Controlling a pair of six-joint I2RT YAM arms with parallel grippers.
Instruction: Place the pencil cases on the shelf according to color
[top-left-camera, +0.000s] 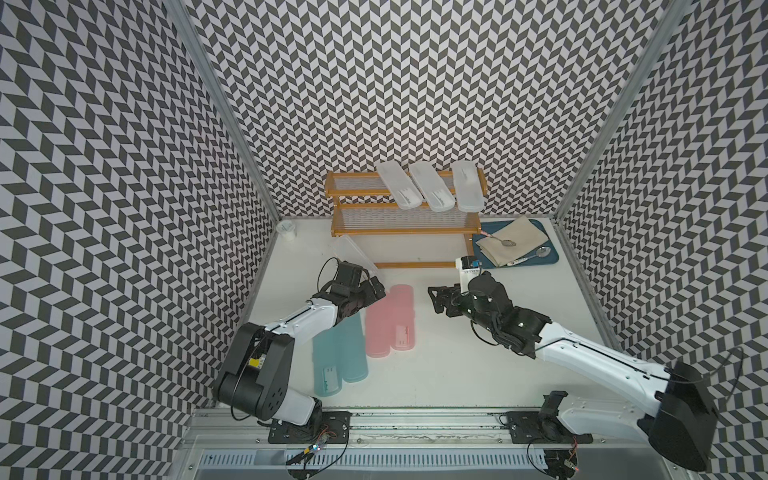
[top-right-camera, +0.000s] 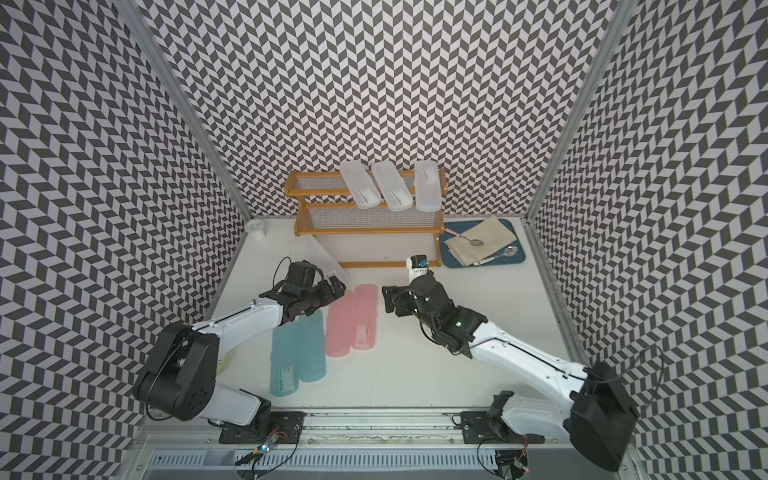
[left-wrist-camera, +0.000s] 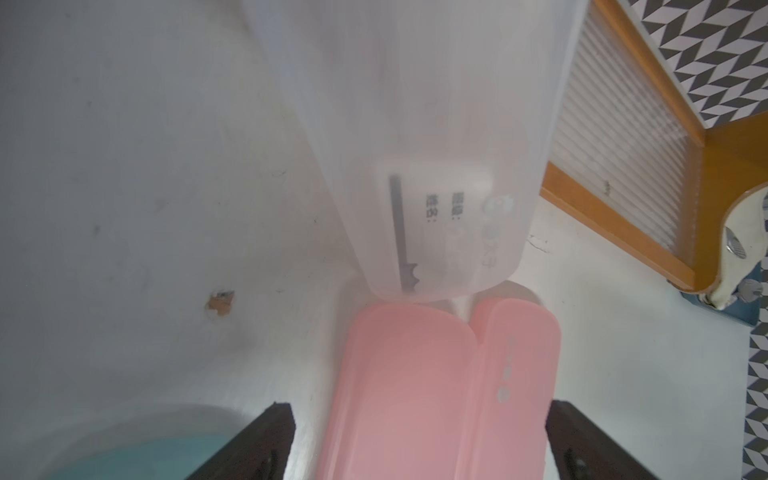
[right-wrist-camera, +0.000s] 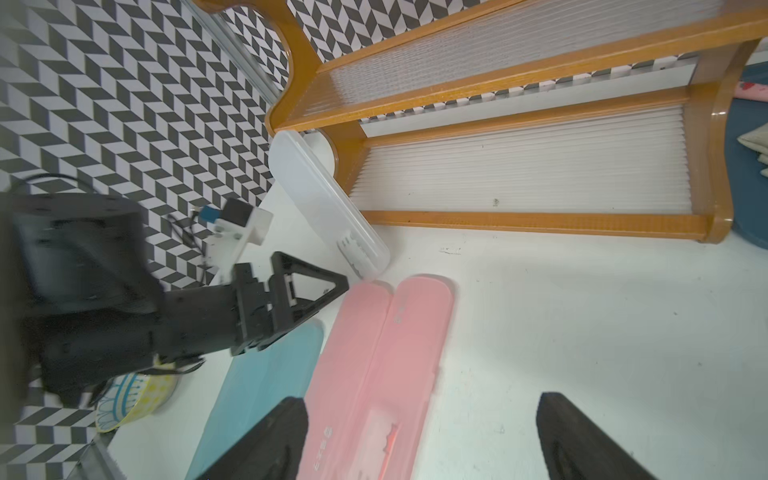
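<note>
Three whitish clear pencil cases (top-left-camera: 398, 185) lie across the shelf's top tier (top-left-camera: 356, 184). A fourth clear case (right-wrist-camera: 332, 204) is tilted at the shelf's lower left, its near end close to the pink cases. Two pink cases (top-right-camera: 340, 324) lie side by side mid-table, and two teal cases (top-right-camera: 312, 348) are left of them. My left gripper (top-left-camera: 379, 289) hovers over the far ends of these pairs, open, with the tilted case (left-wrist-camera: 432, 192) beyond its fingers. Right of the pink cases, my right gripper (top-left-camera: 437, 299) is open and empty over bare table.
A blue tray (top-left-camera: 492, 228) with a beige cloth and cutlery stands at the back right. At the back left is a small white cup (top-left-camera: 287, 230). The table's right front is clear. My two grippers are fairly close together.
</note>
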